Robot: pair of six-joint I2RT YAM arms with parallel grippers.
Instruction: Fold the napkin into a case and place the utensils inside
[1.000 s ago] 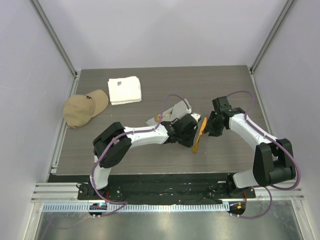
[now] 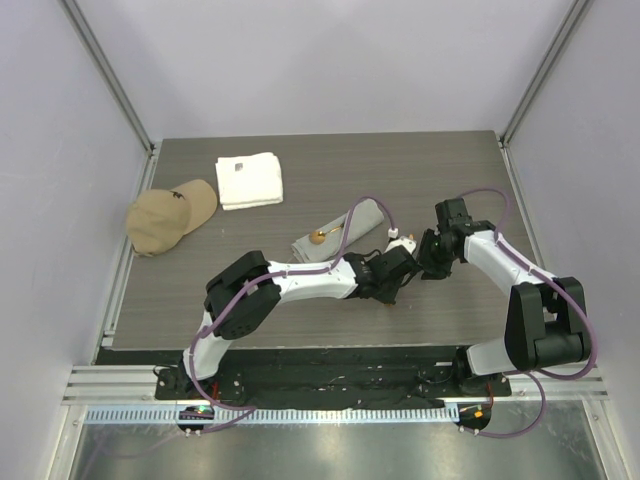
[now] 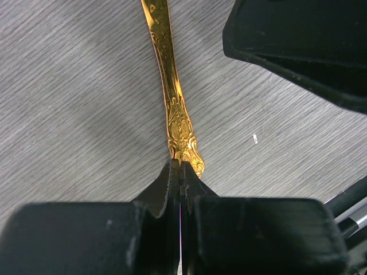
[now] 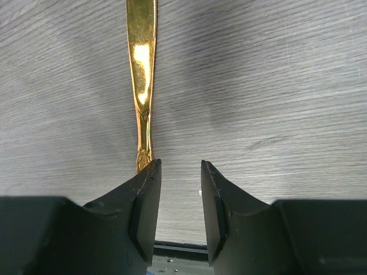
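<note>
A gold knife (image 4: 141,69) lies on the table. In the left wrist view my left gripper is shut at the end of its ornate handle (image 3: 178,120); whether the handle is between or beneath the fingertips is unclear. In the right wrist view my right gripper is open beside the knife, its left finger near the handle, nothing between its fingers. In the top view a folded grey napkin (image 2: 366,219) lies behind my left arm, with a gold utensil (image 2: 318,236) on it.
A tan cap (image 2: 158,216) lies at the left of the table (image 2: 350,160), and a stack of white cloths (image 2: 249,180) sits at the back left. The back middle and back right are clear.
My left gripper has moved right and toward the front, over the knife, which it now largely hides in the top view. My right gripper has shifted slightly.
</note>
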